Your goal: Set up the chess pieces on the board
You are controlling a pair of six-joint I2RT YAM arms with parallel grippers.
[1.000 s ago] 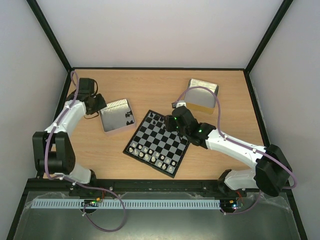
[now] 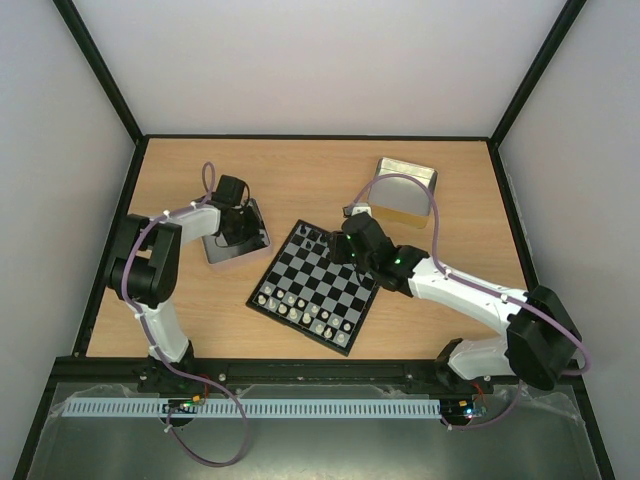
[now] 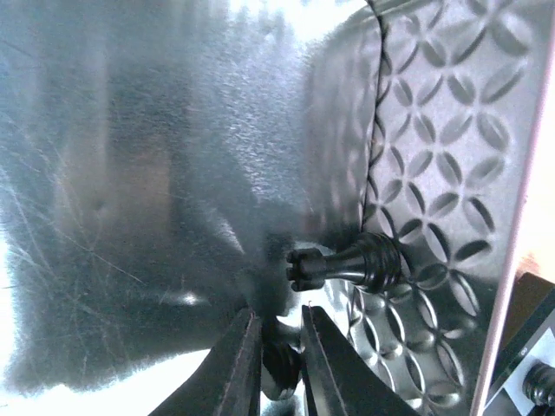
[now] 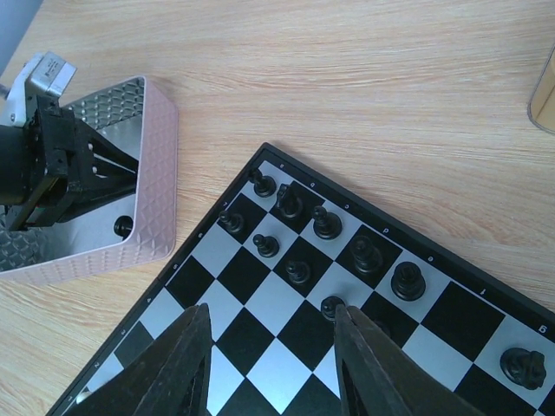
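Note:
My left gripper is down inside the pink-rimmed bin (image 4: 156, 173), fingers part open around or just above a black piece (image 3: 280, 371); whether it touches is unclear. A black rook (image 3: 345, 264) lies on its side nearby. The chessboard (image 2: 312, 285) carries white pieces along its near side and black pieces such as a rook (image 4: 408, 281) and a pawn (image 4: 265, 245) on the far side. My right gripper hangs open over the board, nothing between its fingers.
A tan bin (image 2: 400, 190) stands behind the board on the right. Bare wood surrounds the board and bins.
My left arm has swung right from beyond the pink bin's left side to over and into it. The right arm and board look unchanged.

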